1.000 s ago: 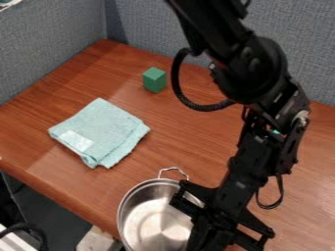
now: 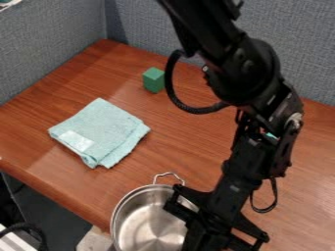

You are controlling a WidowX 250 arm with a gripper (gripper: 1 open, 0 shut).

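A steel pot (image 2: pixel 140 225) with a wire handle stands at the bottom centre of the view, near the table's front edge. My black gripper (image 2: pixel 207 231) is low over the pot's right side, partly cut off by the bottom of the frame. It hides that part of the pot, and I cannot tell whether its fingers are open, shut or touching the rim. A folded light-blue cloth (image 2: pixel 100 132) lies on the left of the wooden table (image 2: pixel 72 83). A small green block (image 2: pixel 153 79) sits toward the back.
Grey padded walls (image 2: pixel 33 54) border the back and left. The middle of the table and the area right of the arm are clear. A dark gap with cables is below the table's left front edge.
The pot has shifted slightly to the left, and my gripper has moved a little the same way. The cloth and block are unchanged.
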